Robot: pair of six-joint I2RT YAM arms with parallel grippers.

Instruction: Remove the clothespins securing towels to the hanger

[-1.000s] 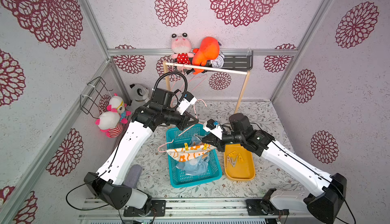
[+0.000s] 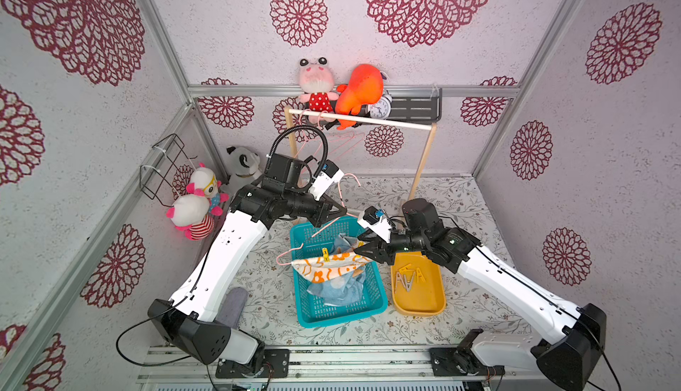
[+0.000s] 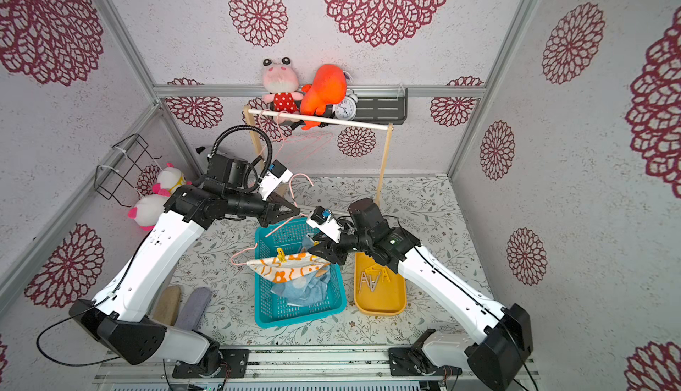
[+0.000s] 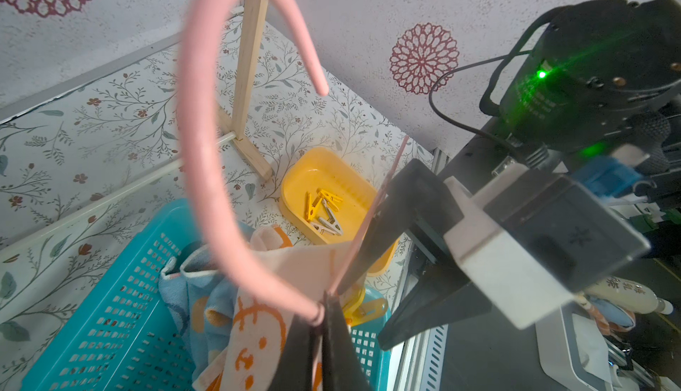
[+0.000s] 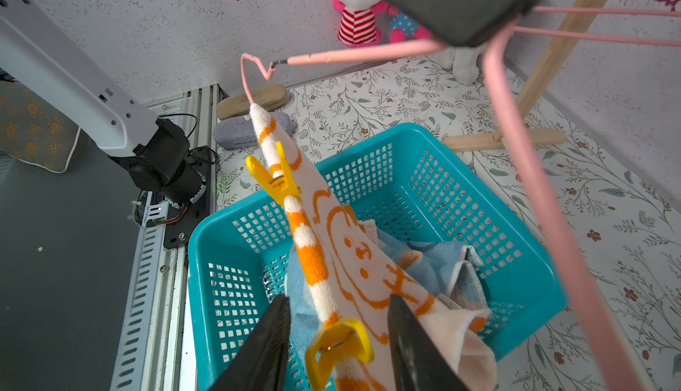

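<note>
My left gripper is shut on the pink hanger [image 4: 205,178] just below its hook, holding it over the teal basket [image 2: 299,298]. A white towel with orange print [image 5: 354,270] hangs on it, with a yellow clothespin [image 5: 280,178] near its far end and another yellow clothespin [image 5: 340,348] at the near end. My right gripper is open, with its fingers either side of the near clothespin. Blue towels [image 5: 411,263] lie in the basket beneath.
A yellow tray [image 2: 418,298] with loose clothespins stands right of the basket. A wooden rack [image 2: 425,149] with other hangers stands behind. Plush toys sit on the shelf and along the left side.
My right gripper has moved slightly rightward and down in the top left view, over the near clothespin. The left arm and hanger look unchanged.
</note>
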